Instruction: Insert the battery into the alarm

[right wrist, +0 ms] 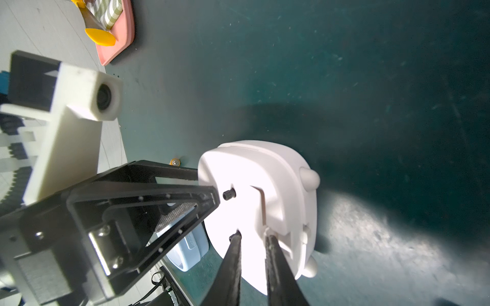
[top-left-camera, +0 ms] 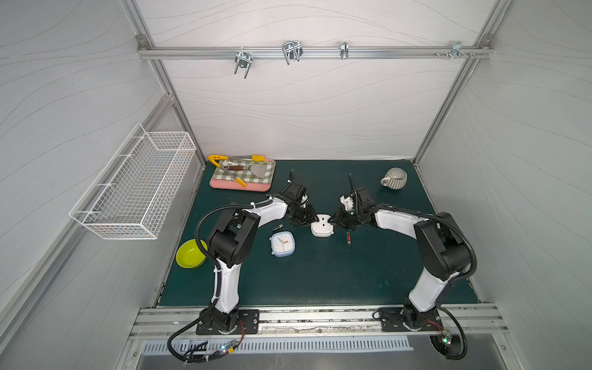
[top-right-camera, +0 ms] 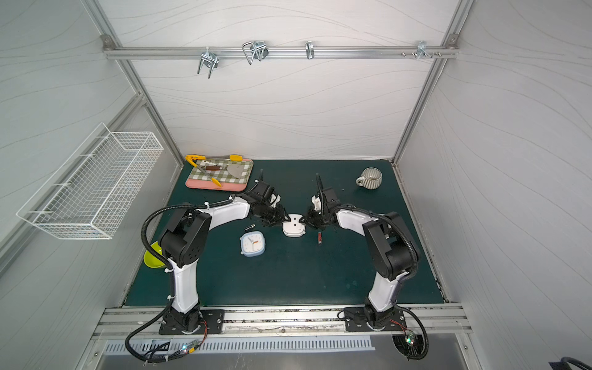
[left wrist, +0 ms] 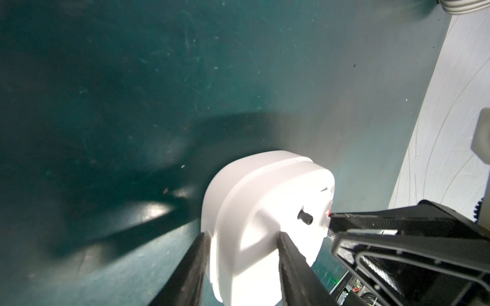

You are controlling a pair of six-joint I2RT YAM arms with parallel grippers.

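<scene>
The white alarm [top-left-camera: 322, 227] lies back side up on the green table between both arms. On its back are black knobs and, in the right wrist view, a narrow recess edge. My left gripper is shut on the alarm's rim, one finger on either side of the white casing [left wrist: 255, 204]. Over the alarm's back, my right gripper has its fingertips a small gap apart, with one beside the recess edge; nothing clear shows between them. A reddish battery [top-left-camera: 348, 238] lies on the table just right of the alarm.
A pale blue clock [top-left-camera: 283, 244] and a small dark object [top-left-camera: 277, 227] lie left of the alarm. A green bowl [top-left-camera: 191, 254], a pink tray [top-left-camera: 231, 185] with utensils and a ribbed cup [top-left-camera: 394, 178] stand farther out. The front table is clear.
</scene>
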